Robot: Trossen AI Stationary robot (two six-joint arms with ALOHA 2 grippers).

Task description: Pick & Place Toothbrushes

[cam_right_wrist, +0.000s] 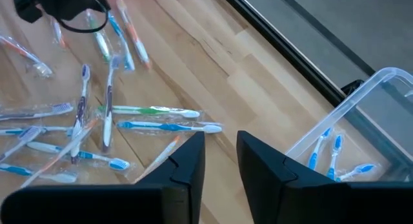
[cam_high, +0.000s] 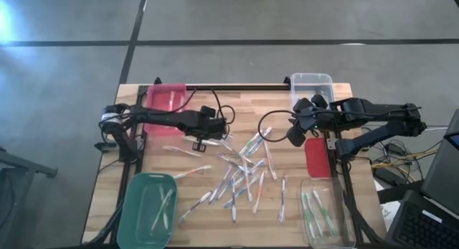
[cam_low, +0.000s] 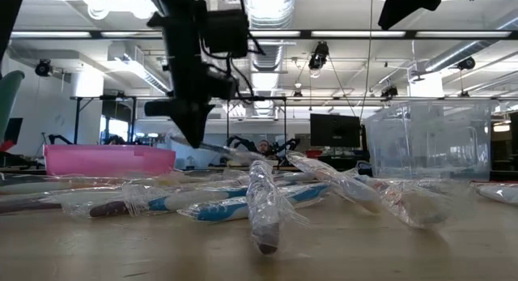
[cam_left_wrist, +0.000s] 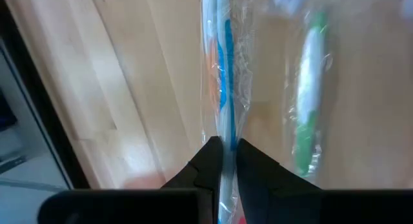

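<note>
Between the fingertips of my left gripper a wrapped blue toothbrush is pinched, its handle running up out of the fingers in the left wrist view. A green toothbrush lies to its right, apart from the fingers. In the high view the left gripper is over the upper left of a loose pile of wrapped toothbrushes. My right gripper stands open and empty, between the pile and the clear bin that has several blue toothbrushes in it.
A pink bin stands at the back left, a green bin with toothbrushes at the front left. At the front right is another clear bin holding green toothbrushes. A red item lies by the right edge. Bare wood shows at the back middle.
</note>
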